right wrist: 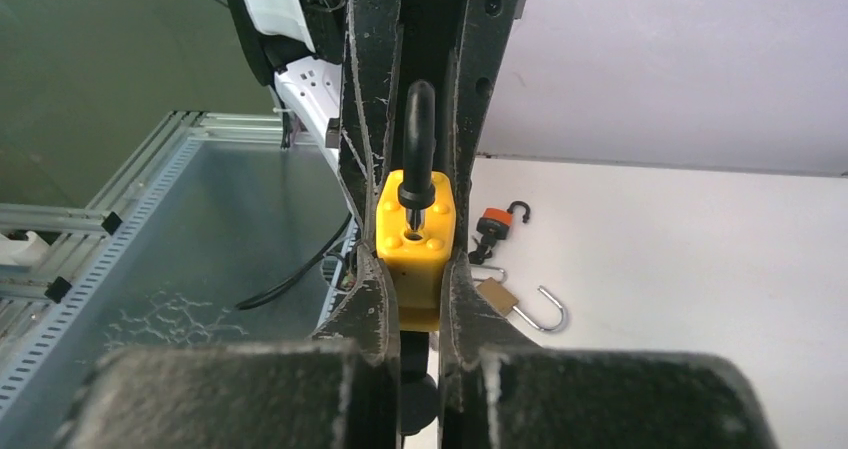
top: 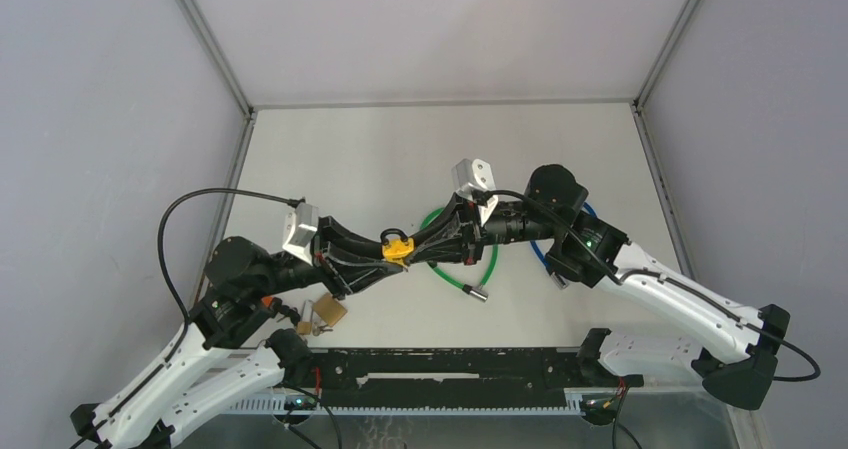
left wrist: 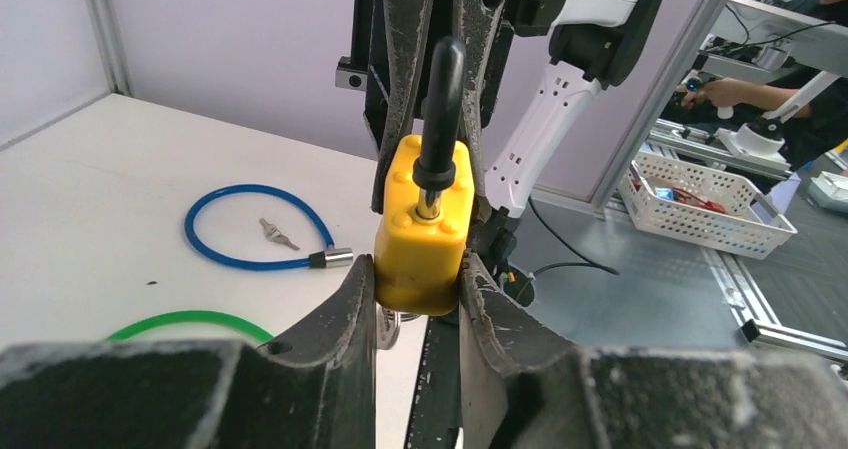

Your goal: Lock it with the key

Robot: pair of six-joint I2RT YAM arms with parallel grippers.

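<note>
A yellow padlock with a black-sleeved shackle is held upright between the two grippers above the table. In the right wrist view the near shackle leg ends at an open hole in the body; the far leg enters it in the left wrist view. My right gripper is shut on the padlock's sides. The fingers of my left gripper flank its other end, close against it; whether they still grip is unclear. Something silver, perhaps the key, shows below the body, partly hidden by the left fingers.
On the table lie a green cable lock, a blue cable lock with a loose key, a brass padlock with an open shackle and an orange-and-black lock. The back of the table is clear.
</note>
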